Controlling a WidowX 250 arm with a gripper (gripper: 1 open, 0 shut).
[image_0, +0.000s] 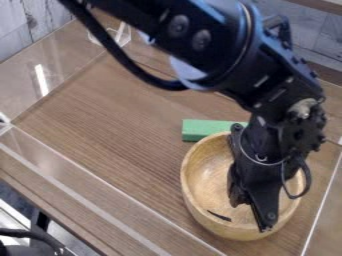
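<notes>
My gripper (257, 200) reaches down from the top right into a wooden bowl (209, 170) at the lower right. Its fingertips are low inside the bowl, toward the right side. It looks shut, with nothing visible between its fingers, though the dark parts partly hide each other. A thin dark piece (218, 216) shows on the bowl's inside, lower left. A green block (202, 129) lies behind the bowl, partly hidden by the arm.
The wooden tabletop (104, 140) is clear to the left of the bowl. Clear panels line the left and front edges. Dark cables or hardware sit at the lower left corner.
</notes>
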